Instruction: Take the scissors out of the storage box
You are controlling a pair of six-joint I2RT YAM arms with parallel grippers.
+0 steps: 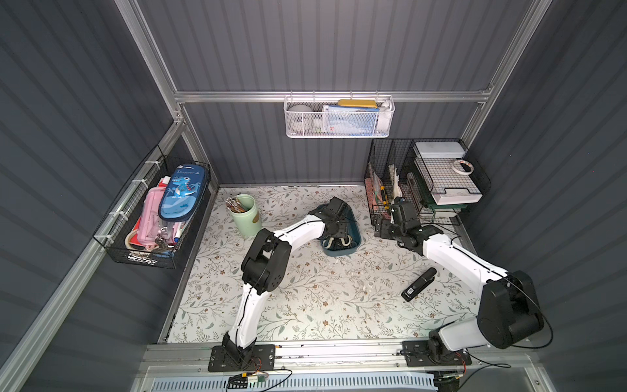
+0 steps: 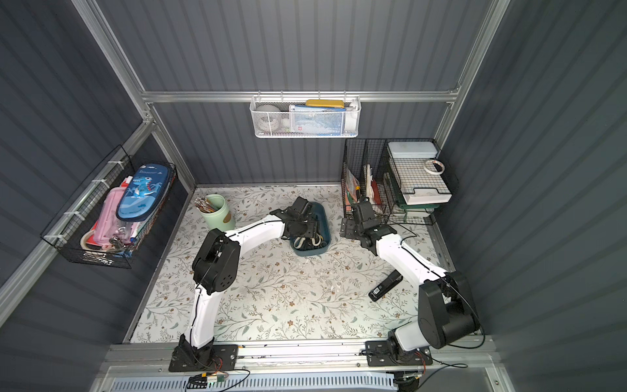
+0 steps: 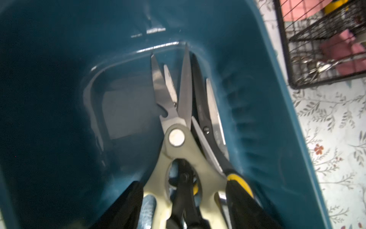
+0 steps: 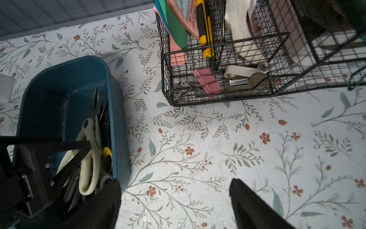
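Note:
The teal storage box (image 1: 353,235) holds several scissors. In the left wrist view a large cream-handled pair (image 3: 176,137) lies on top, blades pointing to the back, with black-handled and yellow-ringed pairs (image 3: 217,145) beneath and beside it. My left gripper is down over the box, open, its fingers either side of the cream handles; whether they touch is unclear. My right gripper stands open over the table just right of the box, nothing between its fingers.
A black wire organiser (image 4: 244,93) with stationery stands behind right. A green pen cup (image 1: 248,219) is at left, a black stapler (image 1: 418,285) at front right. Wire and mesh baskets (image 1: 338,130) hang on the walls.

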